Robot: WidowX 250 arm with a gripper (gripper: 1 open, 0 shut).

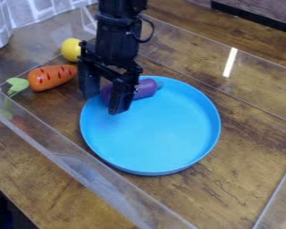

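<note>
My black gripper point(107, 97) hangs from the top centre, low over the left rear of a blue plate point(157, 143), its two fingers apart. A purple toy eggplant point(140, 87) lies on the back of the plate, partly hidden behind the gripper. Whether anything touches the fingers is hard to tell.
A toy carrot point(53, 76) with a green top and a yellow toy point(71, 48) lie left of the plate. A transparent edge runs along the lower left. The wooden surface point(247, 116) on the right is bare.
</note>
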